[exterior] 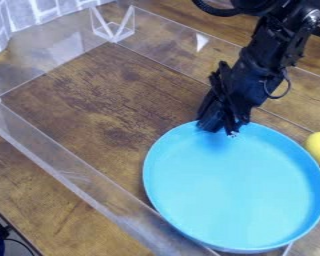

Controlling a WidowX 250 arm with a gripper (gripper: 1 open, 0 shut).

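A large light-blue round plate [234,195] lies at the lower right of the wooden surface. My black gripper [219,118] reaches down from the upper right to the plate's upper rim, its tip low against it. The fingertips are dark and overlapping, so whether they are open or shut on the rim cannot be made out.
A yellow round object [318,150] sits at the right edge beside the plate. Clear plastic walls [69,170] border the wooden area [103,95]. The wooden floor left of the plate is free.
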